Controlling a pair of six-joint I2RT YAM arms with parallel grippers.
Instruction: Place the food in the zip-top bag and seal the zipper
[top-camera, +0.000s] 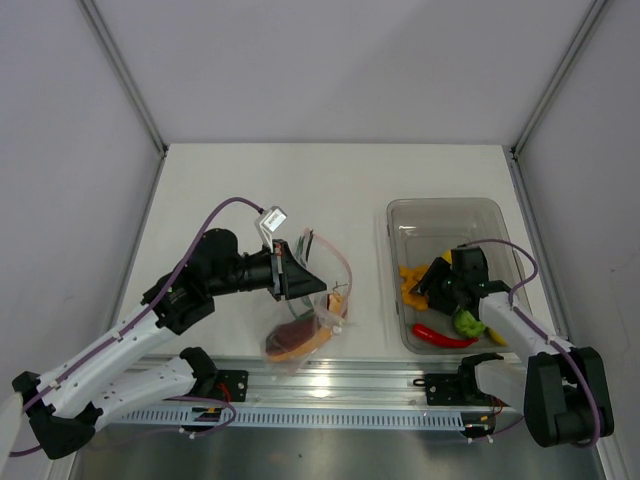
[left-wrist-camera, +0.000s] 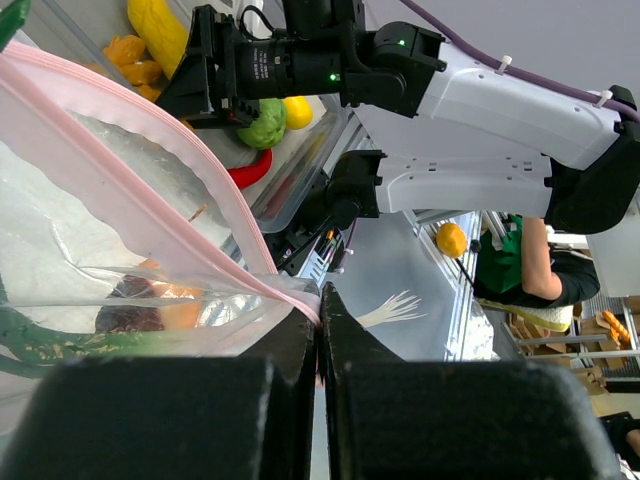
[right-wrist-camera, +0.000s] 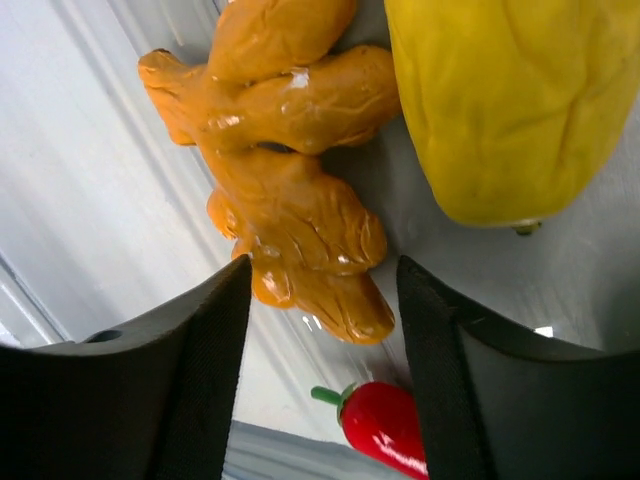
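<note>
Held by one corner of its pink-edged mouth, the clear zip top bag (left-wrist-camera: 150, 140) hangs open from my left gripper, which is shut on that edge. Inside the bag show a brown-and-orange item (top-camera: 290, 340) and something long and green (left-wrist-camera: 120, 342). My right gripper reaches down into the grey bin (top-camera: 445, 225). Its fingers stand apart on either side of the lower end of a lumpy orange, ginger-like food (right-wrist-camera: 290, 205), with no grip on it visible. A yellow food (right-wrist-camera: 510, 100) and a red pepper (right-wrist-camera: 380, 420) lie close by.
The bin also has a green vegetable (top-camera: 467, 324) and another yellow piece (top-camera: 497, 337) near its front right. Bare white table (top-camera: 280, 190) stretches behind the bag and left of the bin. A metal rail (top-camera: 330, 380) runs along the front.
</note>
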